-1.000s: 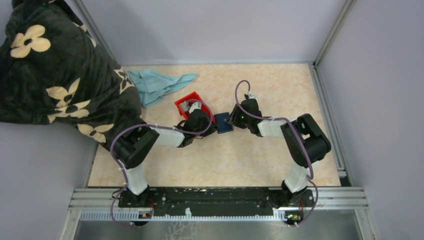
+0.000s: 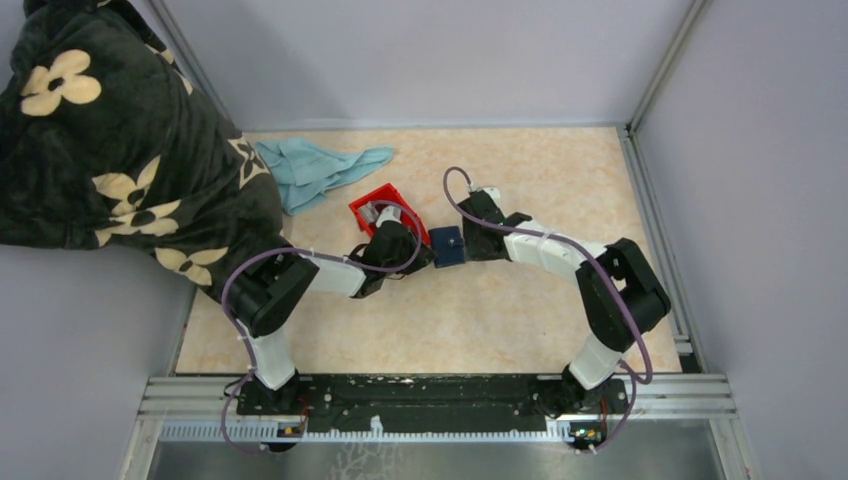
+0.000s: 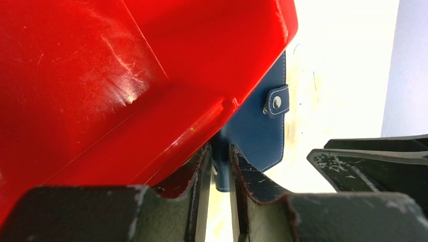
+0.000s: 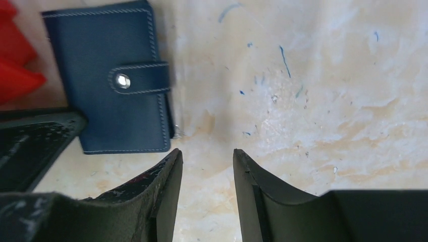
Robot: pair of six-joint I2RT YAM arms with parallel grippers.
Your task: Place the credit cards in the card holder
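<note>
The dark blue card holder (image 2: 449,248) lies flat on the table between my two grippers. In the right wrist view its strap (image 4: 141,78) crosses the cover's right edge, with a silver snap on it; whether it is fastened I cannot tell. My left gripper straddles the holder's left edge with a narrow gap, and how firmly its fingers touch is unclear. My right gripper stands open, right of the holder and toward its near corner, nothing between its fingers. No credit card can be made out for certain.
A red basket (image 2: 385,193) with pale items inside stands against the holder's left, under my left arm. A light blue cloth (image 2: 315,170) lies at the back left, near a dark flowered blanket (image 2: 130,150). The table's right side and front are free.
My right gripper was over the holder's right edge, and is now farther to the right and toward the front. It has since shifted slightly left. My left arm and the holder stay in place.
</note>
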